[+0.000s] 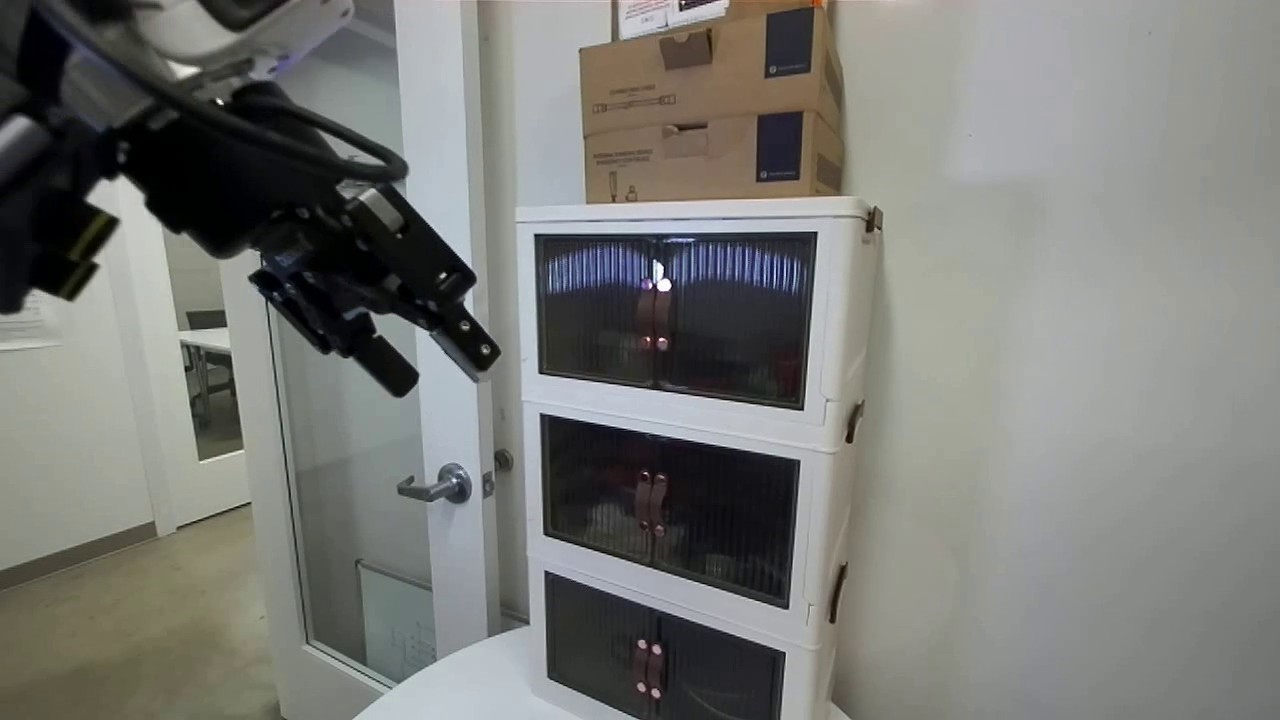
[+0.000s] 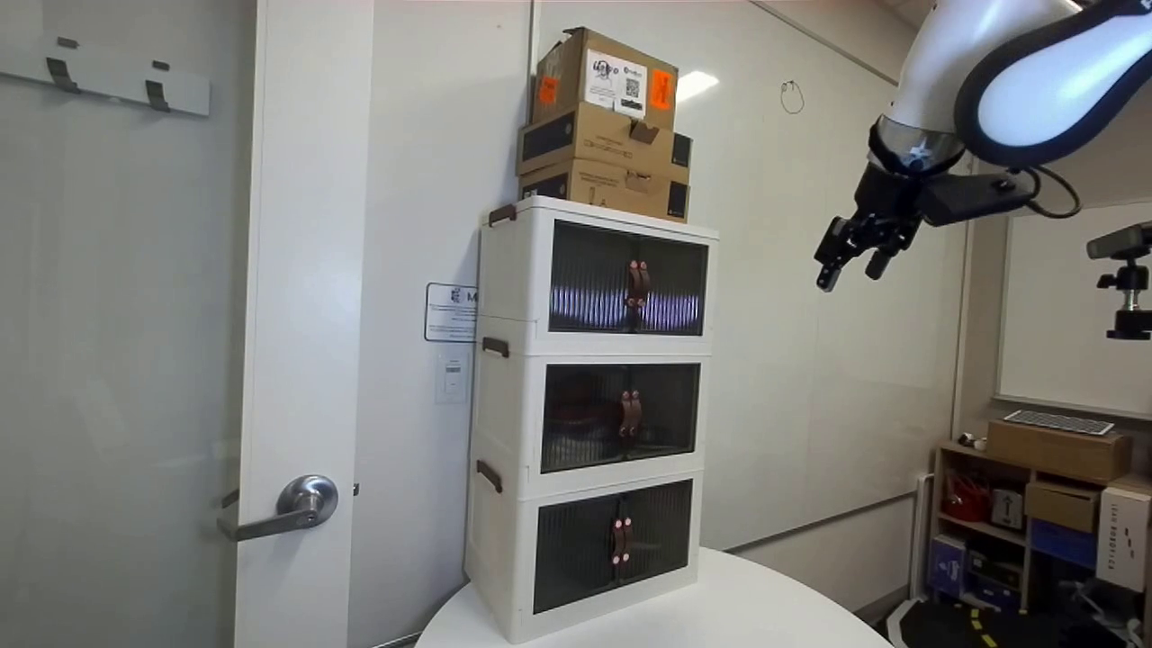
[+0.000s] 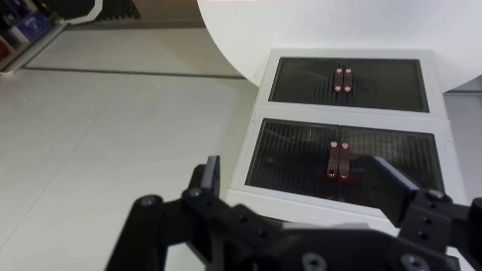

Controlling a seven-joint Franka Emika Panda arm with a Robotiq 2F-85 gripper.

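A stack of three white cabinets (image 1: 846,300) with dark ribbed doors stands on a round table. All the doors are closed; paired brown handles sit at the middle of the top doors (image 2: 637,283), middle doors (image 2: 631,414) and bottom doors (image 2: 621,538). My gripper (image 2: 852,272) hangs in the air, clear of the cabinets and at about the height of the top one. Its fingers (image 3: 211,174) are spread wide with nothing between them. The wrist view is upside down: the middle handles (image 3: 339,160) appear beyond the open fingers, and the top cabinet is mostly hidden behind the gripper.
Cardboard boxes (image 2: 632,140) are piled on top of the cabinets. A glass door with a lever handle (image 1: 438,484) stands beside them. The bare part of the white table (image 2: 756,605) is clear. Shelves with boxes (image 2: 977,486) are at the far right.
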